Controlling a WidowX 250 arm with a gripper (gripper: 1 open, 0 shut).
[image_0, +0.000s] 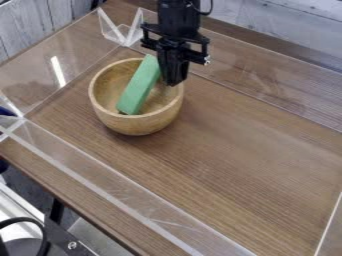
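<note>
A tan round bowl sits on the wooden table at the upper left of the camera view, with a green elongated object lying in it at a slant. My black gripper hangs at the bowl's back right rim, beside the green object's upper end. Its fingers look close together; whether anything thin is between them is hard to see.
The wooden table is clear to the right and front. A clear plastic strip runs along the left edge, and dark cables lie at the bottom left corner.
</note>
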